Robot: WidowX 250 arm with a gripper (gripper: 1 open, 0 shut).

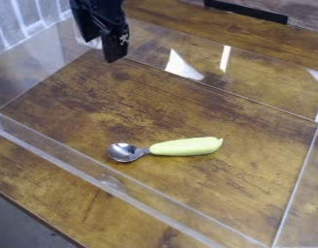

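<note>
My black gripper [102,46] hangs at the upper left, above the clear-walled area, open and apart from anything on the table. A metal spoon [124,151] with a pale yellow-green handle [185,146] lies on the wooden surface below the middle of the view, its bowl to the left.
Clear plastic walls [71,157] border the wooden floor [174,107], which is otherwise bare. A dark bar [246,12] is at the back beyond the far wall.
</note>
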